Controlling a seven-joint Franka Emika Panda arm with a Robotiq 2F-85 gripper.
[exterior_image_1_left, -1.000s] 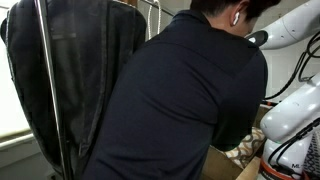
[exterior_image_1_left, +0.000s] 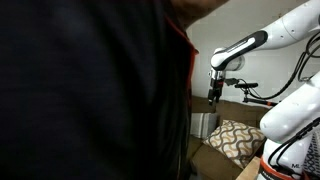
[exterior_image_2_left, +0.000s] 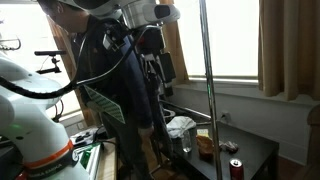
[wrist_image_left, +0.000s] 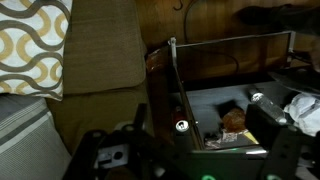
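Note:
My gripper shows as two dark fingers at the bottom of the wrist view, set wide apart; it looks open, with no object visibly held. Below it lies a dark tray-like table top (wrist_image_left: 212, 98). On that surface are a brown item (wrist_image_left: 233, 120), a clear glass-like item (wrist_image_left: 268, 105) and a small can (wrist_image_left: 181, 126) near its left edge. Exterior view 2 shows the red can (exterior_image_2_left: 236, 168) and the brown item (exterior_image_2_left: 205, 145) on the dark table. In exterior view 1 the gripper (exterior_image_1_left: 213, 97) points downward, small and far off.
A person in dark clothing (exterior_image_1_left: 90, 100) fills most of exterior view 1, close to that camera. A brown couch (wrist_image_left: 105, 60) with a patterned pillow (wrist_image_left: 30, 45) lies beside the table. A metal pole (exterior_image_2_left: 209, 80) stands before the table in exterior view 2.
The person has shifted left and nearer the camera in exterior view 1. The arm's gripper, couch and pillow are now uncovered, and the dark garment and pole at left are hidden.

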